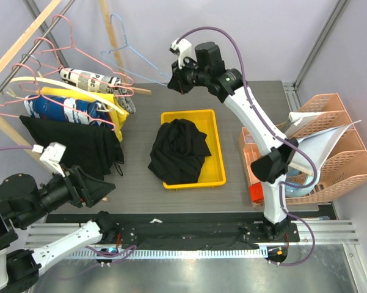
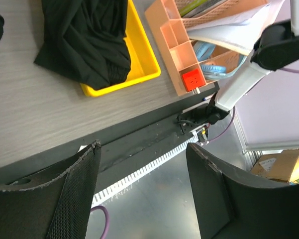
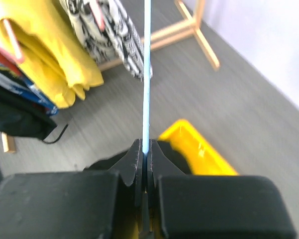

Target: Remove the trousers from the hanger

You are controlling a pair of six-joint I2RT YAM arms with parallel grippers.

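Note:
In the top view, black trousers (image 1: 178, 152) lie bunched in a yellow tray (image 1: 217, 173). My right gripper (image 1: 177, 82) is raised above the tray's back, shut on a light blue hanger (image 1: 140, 55), whose bar runs up from between the fingers in the right wrist view; nothing hangs on it. My left gripper (image 1: 93, 192) is at the front left, open, with nothing between its fingers in the left wrist view.
A wooden rack (image 1: 19, 39) with hangers and garments, among them a dark one (image 1: 85, 146), stands left. An orange organiser (image 1: 348, 171) fills the right side. Grey table shows around the tray.

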